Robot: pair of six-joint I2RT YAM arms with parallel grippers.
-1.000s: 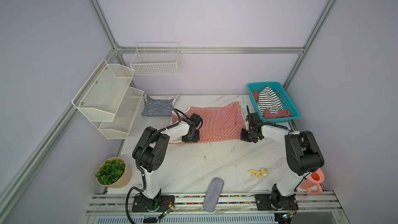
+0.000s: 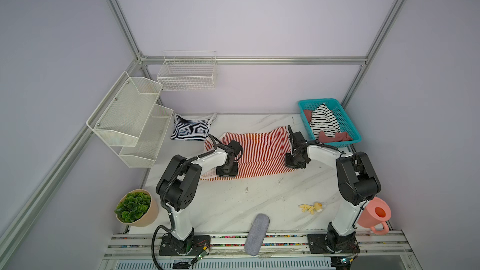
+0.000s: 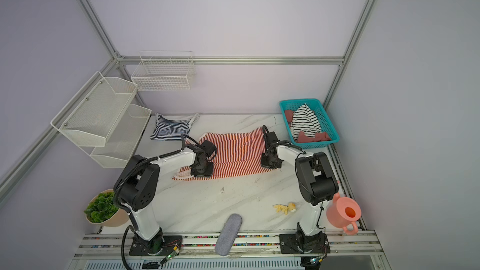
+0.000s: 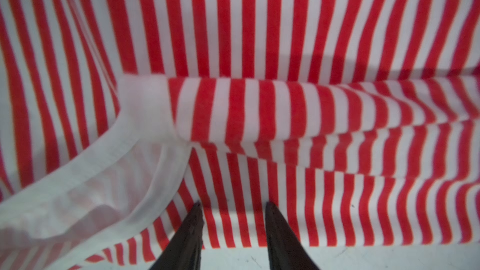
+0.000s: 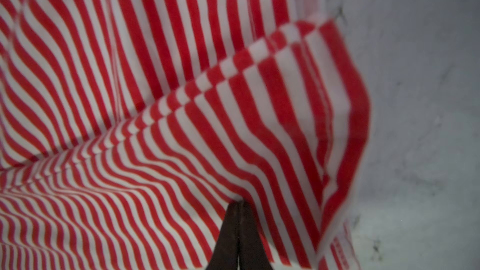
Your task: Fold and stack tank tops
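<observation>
A red-and-white striped tank top (image 2: 260,147) lies spread across the middle of the table, its near part doubled over in a long fold. My left gripper is over the near left part, beside the white-trimmed opening (image 4: 150,170); its fingers stand apart with no cloth seen gripped. On the near right part, my right gripper is shut, tips against the striped cloth; whether fabric is pinched there is unclear. A navy-striped tank top (image 2: 191,128) rests folded at the back left.
At the back right stands a teal basket (image 2: 352,125) holding black-striped and dull-red cloth. A yellow toy (image 2: 311,208) and a grey pad (image 2: 257,234) lie at the front. Between them and the shirt the table is bare.
The striped tank top has shifted slightly toward the table's front. My left gripper has come nearer and a little left; my right one has moved left over the cloth.
</observation>
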